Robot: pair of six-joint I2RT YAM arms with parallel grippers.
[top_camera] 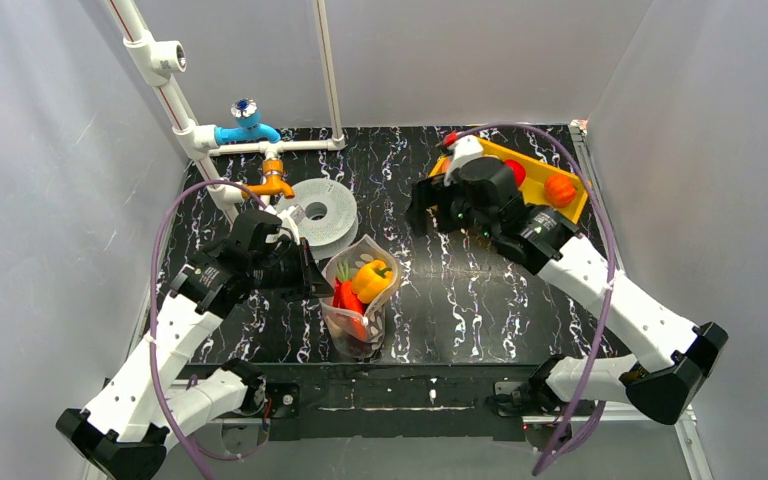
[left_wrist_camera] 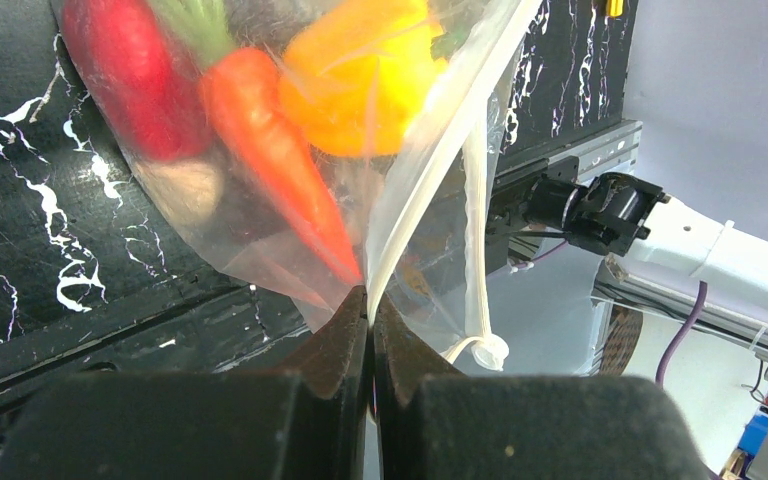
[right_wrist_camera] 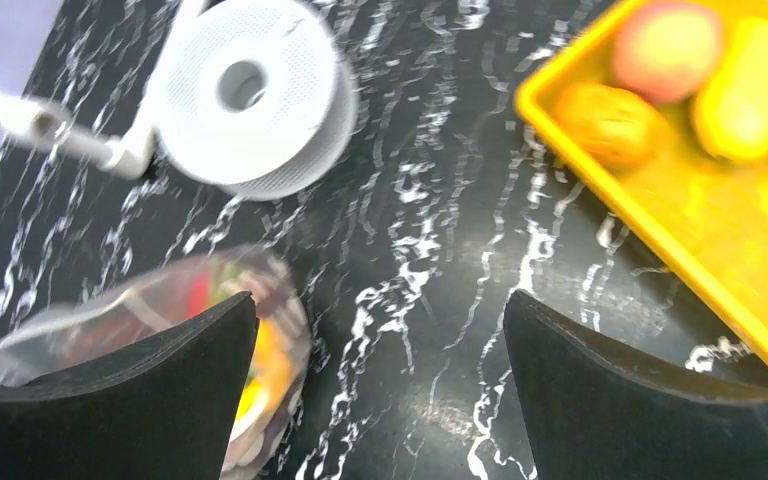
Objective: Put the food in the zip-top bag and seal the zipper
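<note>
A clear zip top bag (top_camera: 357,338) stands with its mouth open near the counter's front edge. Inside it lie a yellow pepper (top_camera: 372,281), a red carrot-like vegetable (left_wrist_camera: 272,150) with a green top, a dark red item (left_wrist_camera: 140,75) and a tan one (left_wrist_camera: 182,188). My left gripper is shut on the bag's rim, the thin edge passing between its fingers. To the bag's right and farther back, over bare counter, my right gripper stands open with nothing between its fingers.
A yellow tray (top_camera: 582,205) at the back right holds a tomato (top_camera: 560,190) and several other foods, partly hidden by my right arm. Behind the bag sits a white spool (top_camera: 338,195), near an orange tap (top_camera: 274,180). Counter right of the bag is clear.
</note>
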